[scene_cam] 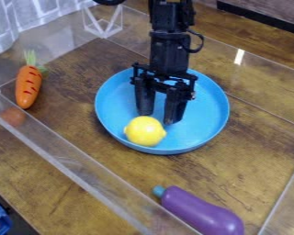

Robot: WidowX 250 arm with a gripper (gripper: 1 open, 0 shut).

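My black gripper (162, 96) reaches down from the top centre into a blue bowl (205, 124). Its fingers stand over the back half of the bowl, just behind a yellow round object (144, 132) lying in the bowl's front left. The fingers are apart, with nothing between them but the blue of the bowl, and the tips are dark.
A toy carrot (28, 87) lies on the wooden table (235, 179) at the upper left. A purple eggplant (201, 210) lies at the front right. A clear strip runs diagonally across the lower left. The table right of the bowl is clear.
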